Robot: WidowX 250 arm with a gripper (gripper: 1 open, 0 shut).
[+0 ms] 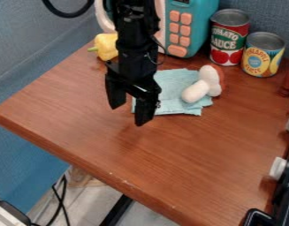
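My black gripper hangs over the wooden table, left of a folded light-blue cloth. Its two fingers appear apart, with nothing visible between them. A white bone-shaped object with a reddish part lies on the cloth. A yellow object sits at the back left, behind the arm.
A toy microwave stands at the back, beside a tomato can and a yellow can. Black equipment borders the right edge. The front and left of the table are otherwise clear.
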